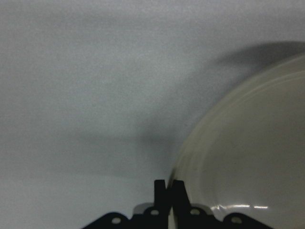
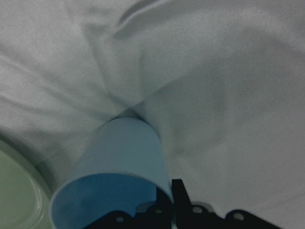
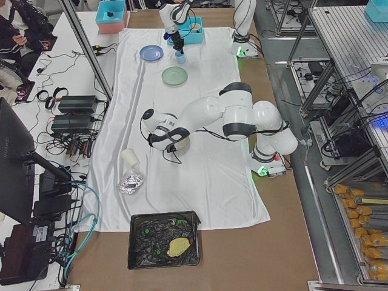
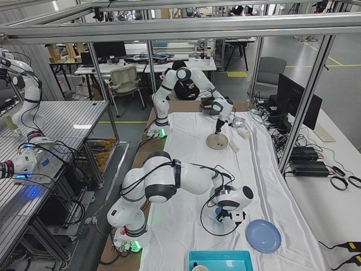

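My left gripper has its fingers together on the rim of a beige plate, which lies on the white cloth; in the camera right view the plate is at the far end. My right gripper is shut on the rim of a light blue cup, one finger inside it. Beside the cup, at the left of the right wrist view, lies a pale green plate. In the camera left view the cup is beyond that plate.
A blue plate, a turquoise bin, a white cylinder with a foil packet, and a black tray surround the work area. The cloth's middle is fairly clear.
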